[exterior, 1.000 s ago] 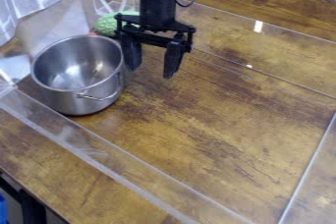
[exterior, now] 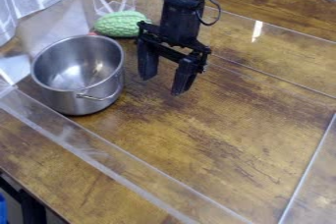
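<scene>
My black gripper (exterior: 168, 69) hangs over the wooden table, just right of a steel pot (exterior: 77, 63) with a wire handle. Its fingers point down and look spread apart, with nothing visible between them. A green knobbly vegetable-like object (exterior: 120, 23) lies behind the gripper on the left, beyond the pot.
The wooden surface (exterior: 223, 149) is bare across the right and front, crossed by seams or clear edges. Clear plastic and a pale patterned cloth lie along the upper left.
The gripper has turned and come lower toward the front since a second ago, moving slightly right. The pot and green object look unmoved.
</scene>
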